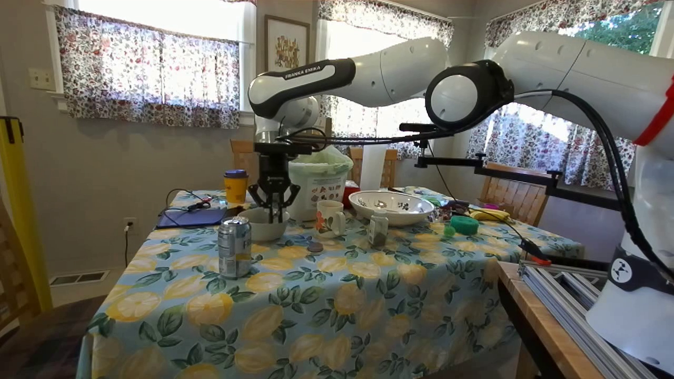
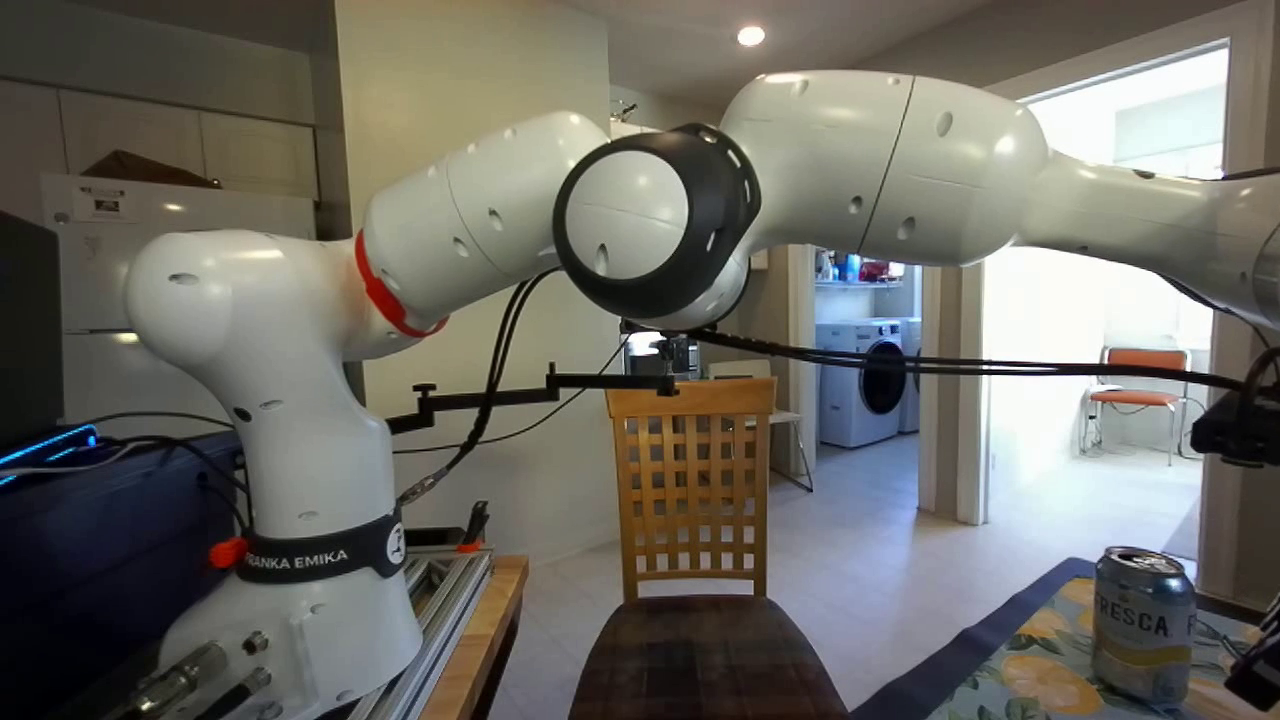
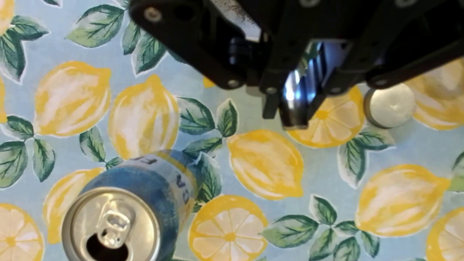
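Observation:
In exterior view 1 my gripper [image 1: 276, 217] points down at the right side of a pale bowl [image 1: 265, 231]; whether its fingertips are inside the rim or in front of it cannot be told. The wrist view has the fingers shut on a narrow, shiny metal object [image 3: 295, 102], mostly hidden by the fingers. What that object is does not show. An opened Fresca can [image 3: 117, 226] stands upright on the cloth, apart from the gripper. A small round lid [image 3: 390, 106] lies flat on the other side.
A floral mug [image 1: 330, 219], a small glass shaker [image 1: 378, 228] and a wide white bowl [image 1: 395, 208] stand right of the gripper. Behind it are a lined bin [image 1: 316, 186] and a yellow cup [image 1: 235, 188]. The front of the tablecloth [image 1: 354, 297] is clear.

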